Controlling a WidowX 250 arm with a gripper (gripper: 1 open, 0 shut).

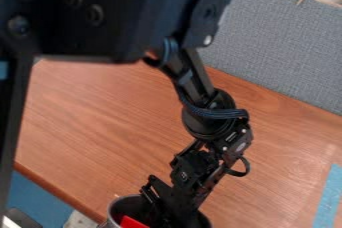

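My black arm reaches down from the top left, and its gripper point(171, 204) is at the bottom centre, down at a round container point(115, 214) with a dark inside that is cut off by the frame's lower edge. Something red point(132, 222) shows inside the container, beside the gripper. The fingertips are hidden in the dark there, so whether they are apart or closed on anything cannot be made out.
The wooden table point(94, 122) is clear in the middle. A grey padded panel point(287, 42) runs along the back. Blue tape point(327, 197) lies at the right, and a blue area point(34, 202) is past the table's edge at the lower left.
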